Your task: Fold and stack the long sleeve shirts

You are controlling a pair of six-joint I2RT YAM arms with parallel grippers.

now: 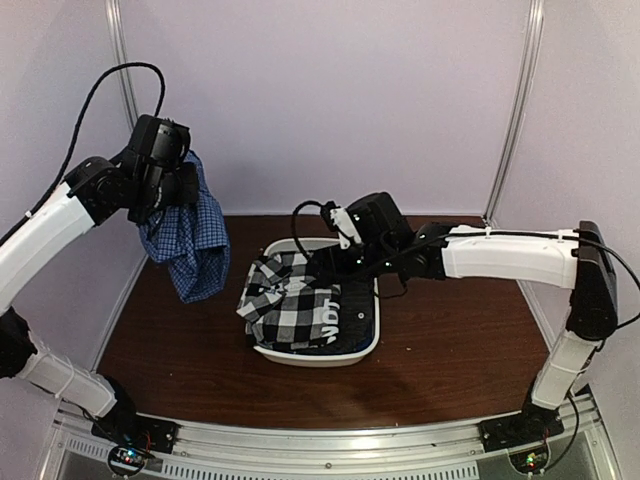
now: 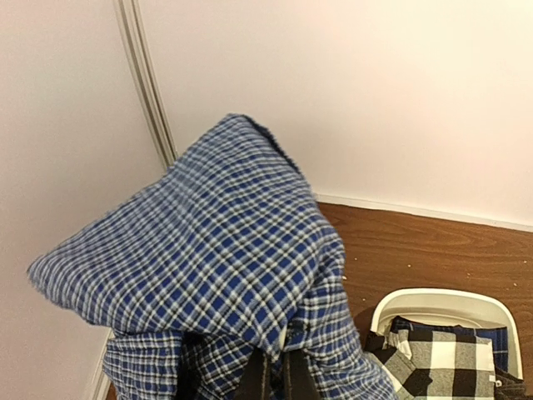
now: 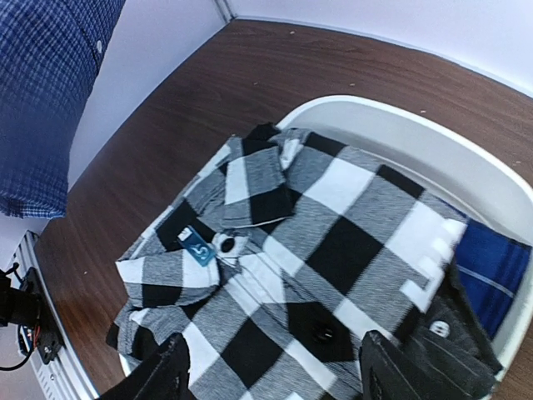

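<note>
A blue and white checked shirt (image 1: 203,240) hangs bunched from my left gripper, which is shut on it, high at the left of the table. In the left wrist view the cloth covers much of the gripper. A black, white and grey checked shirt (image 3: 341,217) lies crumpled at the top of the white basket (image 1: 318,359), partly over its left rim. Beneath it show a dark striped shirt (image 3: 441,350) and a navy shirt (image 3: 491,275). Over the checked shirt my right gripper stands open, its fingers (image 3: 166,371) wide apart.
Bare brown table (image 1: 450,350) lies to the right of the basket and in front of it. White walls (image 1: 330,110) close off the back and both sides. A metal rail (image 1: 330,465) runs along the front edge.
</note>
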